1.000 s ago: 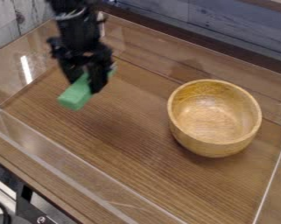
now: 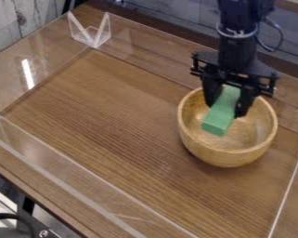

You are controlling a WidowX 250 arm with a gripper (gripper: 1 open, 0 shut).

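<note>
My gripper point(image 2: 234, 85), a dark arm reaching down from the upper right, is shut on a green object point(image 2: 218, 118). It holds the object tilted over the tan round bowl point(image 2: 226, 149) on the right of the table, its lower end within the bowl's outline. Whether it touches the bowl's bottom I cannot tell.
The wooden table point(image 2: 96, 125) is bare across its left and front. A small clear plastic V-shaped bracket point(image 2: 89, 30) stands at the back left. A grey wall or panel edge runs along the upper left.
My gripper has carried the green object rightward from the left and middle of the table to over the bowl.
</note>
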